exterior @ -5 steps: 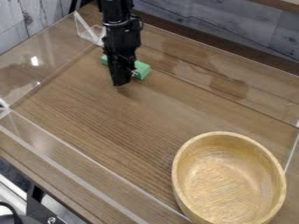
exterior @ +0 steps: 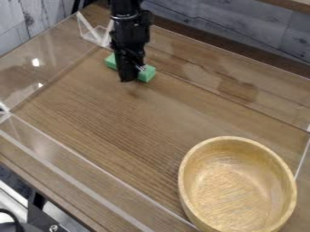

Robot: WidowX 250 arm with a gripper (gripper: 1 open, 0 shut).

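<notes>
The black robot arm hangs from the top centre, its gripper [exterior: 129,70] low over a green object [exterior: 143,72] on the wooden table. The green piece, with a pale part at its right, lies around and behind the fingertips. Whether the fingers are shut on it is too small to tell.
A large cream oval bowl [exterior: 237,186] sits at the lower right. A clear plastic stand also sits on the wooden table [exterior: 109,136] at the back left, with walls along the back and a cable at the lower left edge.
The gripper has moved very slightly right, and the green object has stayed in place.
</notes>
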